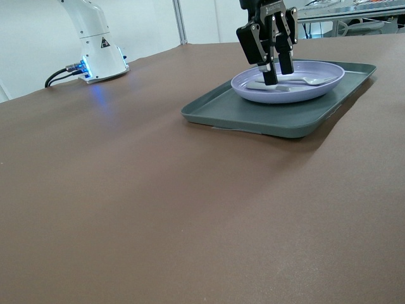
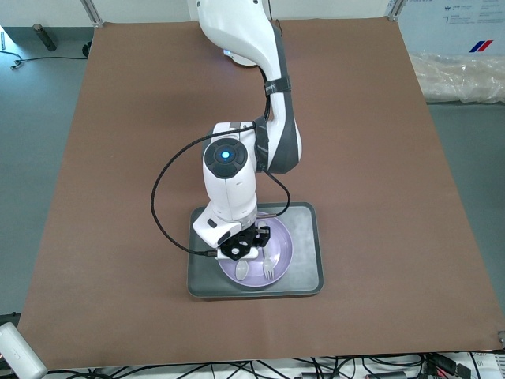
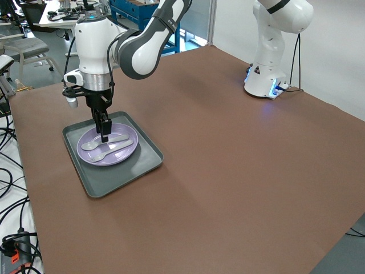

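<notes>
A grey-green tray point(image 2: 308, 253) point(image 1: 209, 111) point(image 3: 140, 165) holds a round lilac plate point(image 2: 280, 237) point(image 1: 323, 88) point(image 3: 120, 154) with a white spoon point(image 2: 241, 269) and a white fork point(image 2: 268, 268) point(image 3: 115, 149). My black gripper point(image 1: 278, 75) point(image 3: 104, 136) points down low over the plate, its fingertips at the cutlery. In the top view the two fingers stand apart; whether anything is between them is not clear. In the left view my wrist hides the gripper and part of the plate.
The brown tabletop point(image 2: 134, 181) is bare around the tray. The white base of my arm point(image 1: 98, 47) point(image 3: 265, 74) stands at the table's far edge. Cables and equipment lie beyond the near edge in the left view.
</notes>
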